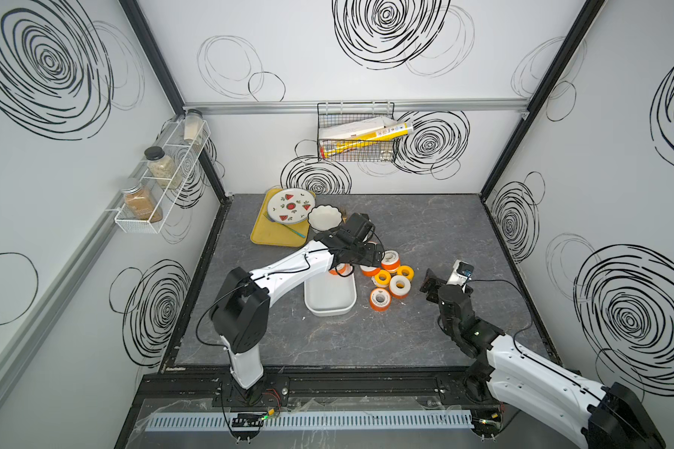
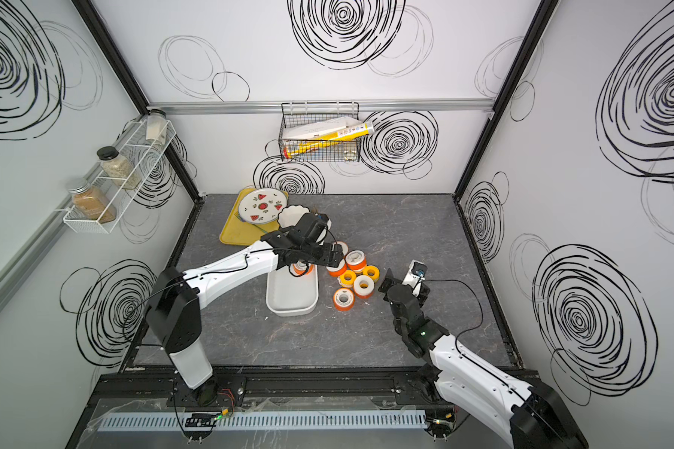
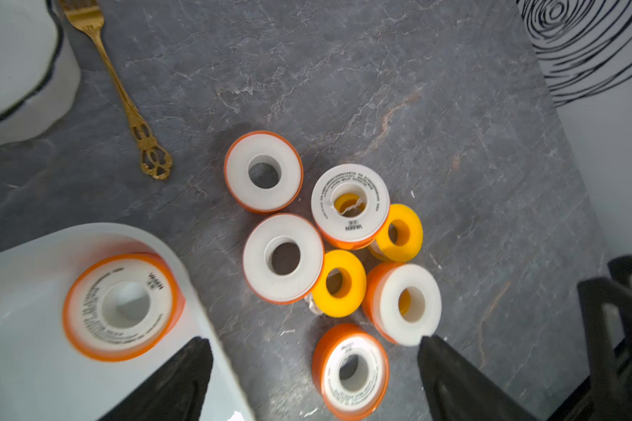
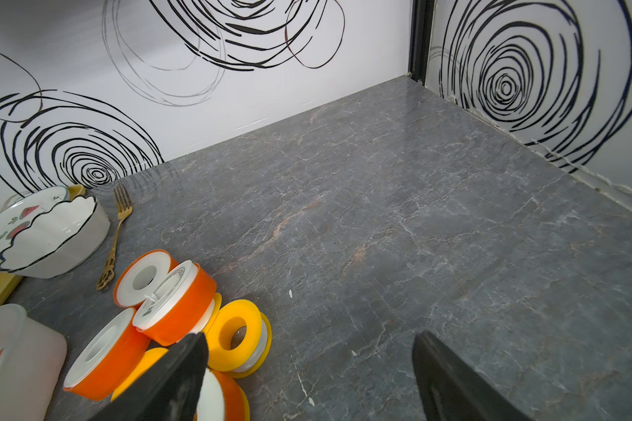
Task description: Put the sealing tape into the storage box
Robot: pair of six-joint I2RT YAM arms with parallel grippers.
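Observation:
One orange-and-white tape roll (image 3: 119,306) lies inside the white storage box (image 1: 329,298), against its right wall. Right of the box is a cluster of several rolls, orange-rimmed ones such as the printed tape roll (image 3: 349,203) and two small yellow rolls, one being the yellow tape roll (image 2: 346,278). The printed roll leans on a yellow one. My left gripper is open above the box's right side and the cluster, holding nothing; from above, its arm covers part of both. Right of the cluster, my right gripper stands open and empty.
Behind the box are a scalloped white bowl (image 1: 325,217), a patterned plate (image 1: 290,205) on a yellow board (image 1: 262,232) and a golden fork (image 3: 123,98). The table's back right (image 4: 400,210) is bare.

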